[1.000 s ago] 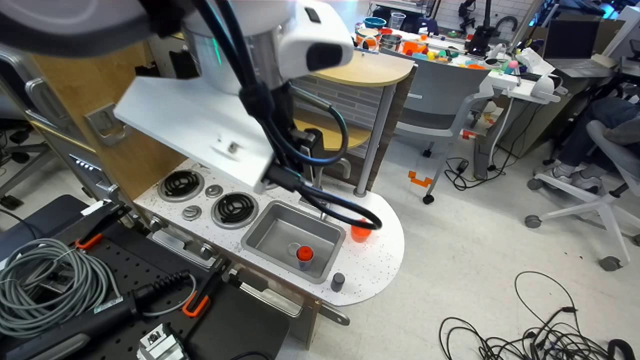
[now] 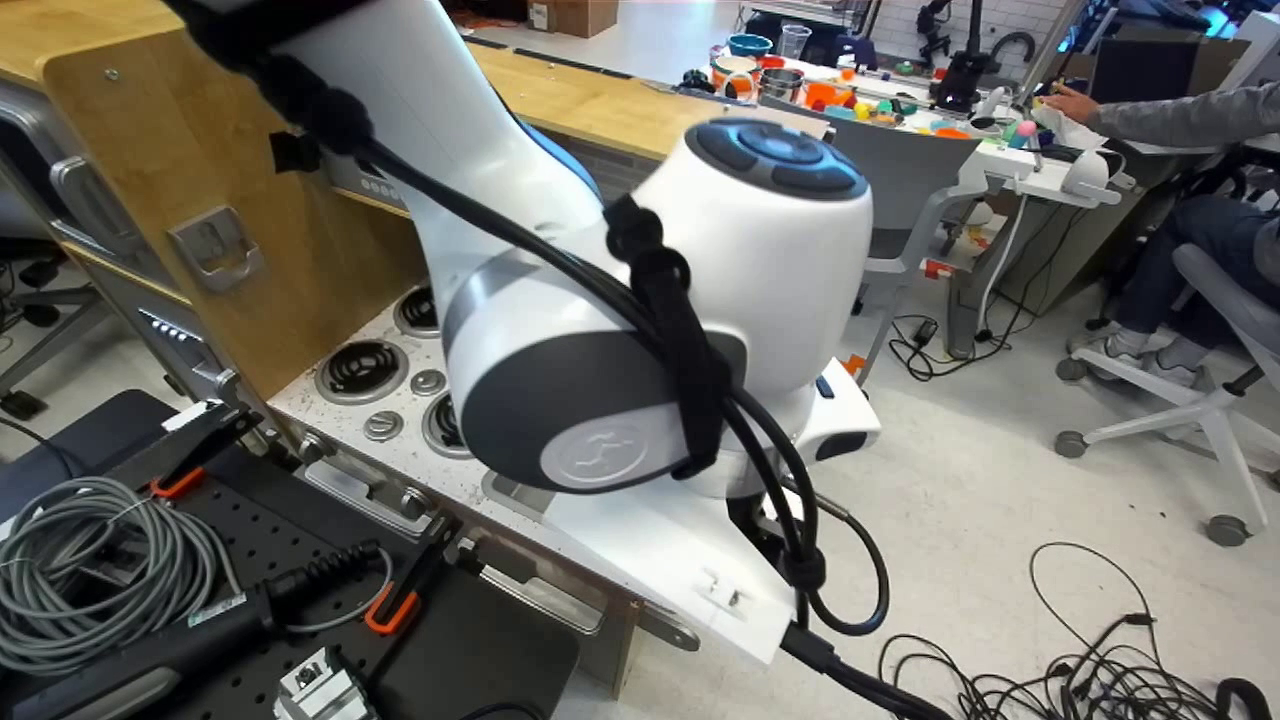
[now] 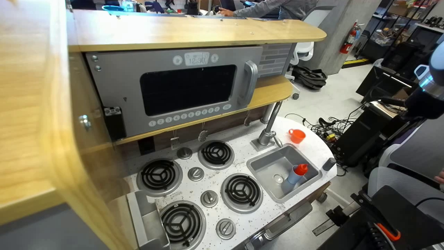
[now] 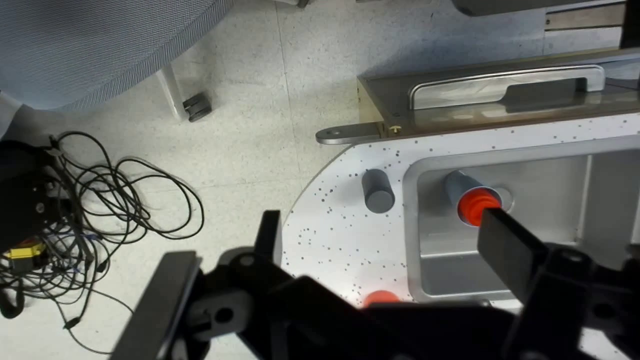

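In the wrist view my gripper is open over the rounded counter end, its fingers wide apart with nothing between them. Inside the metal sink (image 3: 254,172) leans a blue-grey cup (image 3: 294,178) holding something red (image 3: 301,168); the right finger (image 4: 510,252) overlaps that area in the wrist view. An orange cup (image 3: 296,136) rests on the counter beside the faucet, mostly covered by the gripper in the wrist view. Near the counter's rounded edge is a dark grey cylinder (image 4: 379,192). Exterior view 1 hides the gripper and sink behind the arm (image 2: 600,384).
Stove burners (image 3: 242,189) and knobs occupy the counter left of the sink. A faucet (image 3: 265,135) rises behind it, beneath a shelf with a toy microwave (image 3: 187,89). Beyond the counter, cables (image 4: 129,192) lie on the floor. A black cart (image 2: 480,636) stands in front.
In exterior view 1 the arm has come lower and to the right, now covering the sink, cups and counter end that were visible a second ago.
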